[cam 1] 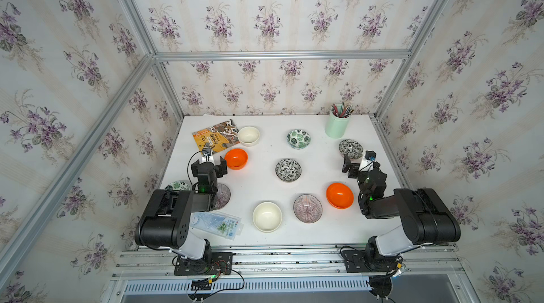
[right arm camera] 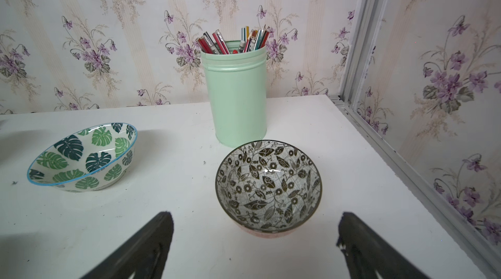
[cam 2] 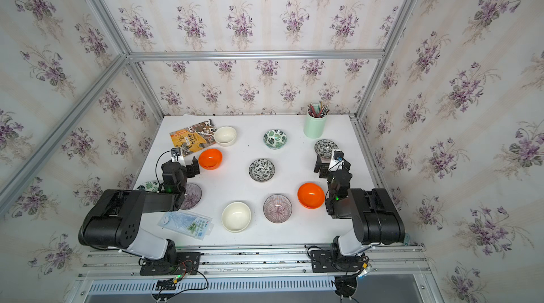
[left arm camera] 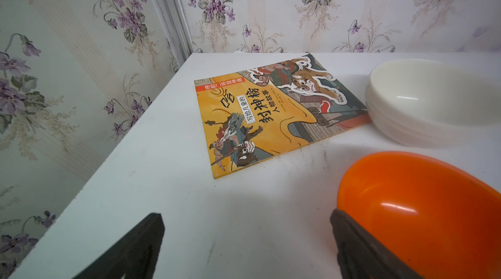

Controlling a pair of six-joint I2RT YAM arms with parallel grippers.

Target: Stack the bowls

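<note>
Bowls stand separately across the white table. Orange bowls rest at the left point(cam 1: 235, 159) and the right point(cam 1: 340, 196). Cream bowls sit at the back left point(cam 1: 248, 135) and the front point(cam 1: 267, 216). One black-patterned bowl point(cam 1: 288, 170) is central; another point(right arm camera: 268, 187) lies ahead of my right gripper, which is open and empty. A green-leaf bowl point(right arm camera: 86, 156) is at the back, a second point(cam 1: 179, 185) partly behind the left arm. Purple-striped bowls lie at the front point(cam 1: 307, 208) and beside the left arm point(cam 1: 222, 196). My open left gripper has the orange bowl at its right finger.
A picture book point(left arm camera: 271, 109) lies at the back left. The green holder point(right arm camera: 236, 93) full of pencils stands at the back right. A pale blue packet point(cam 1: 217, 224) lies at the front left. Bare table shows between the central bowls.
</note>
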